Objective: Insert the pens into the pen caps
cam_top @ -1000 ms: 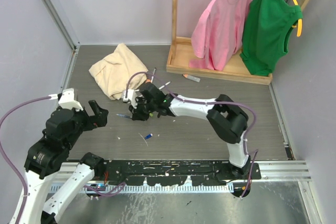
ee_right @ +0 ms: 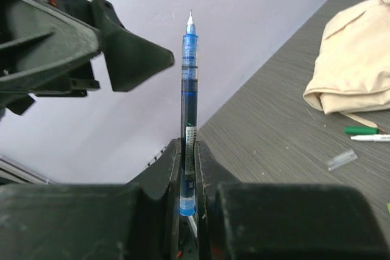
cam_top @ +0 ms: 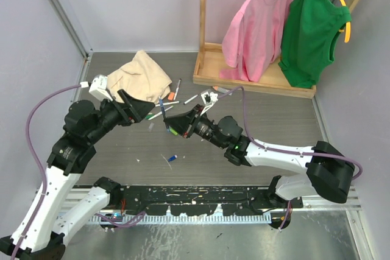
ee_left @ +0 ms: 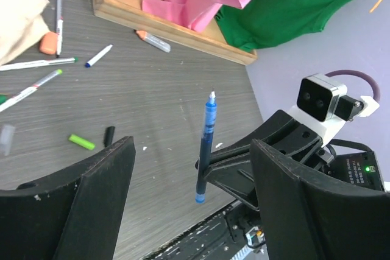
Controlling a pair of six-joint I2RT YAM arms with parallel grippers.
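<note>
Clamped in my right gripper, the blue pen point(ee_right: 189, 83) stands upright with its pointed tip up and bare. The right wrist view shows the shut fingers around its lower barrel. My left gripper is open with nothing between its fingers. In the left wrist view the blue pen lies beyond that gap, apart from both fingers. A blue cap point(cam_top: 172, 158) rests on the table near the front. A lime cap point(ee_left: 81, 142) and a black cap point(ee_left: 109, 136) also lie loose there.
Several markers, such as a green-tipped one point(ee_left: 36, 64), lie near the beige cloth point(cam_top: 139, 82). A clear piece point(ee_right: 342, 159) is on the table. The wooden rack point(cam_top: 268, 86) with hanging clothes stands at the back right. Table space in front is mostly clear.
My right gripper has lifted the blue pen from the table, moved right and turned it upright. The left gripper has moved right and toward the back, closer to the pen.
</note>
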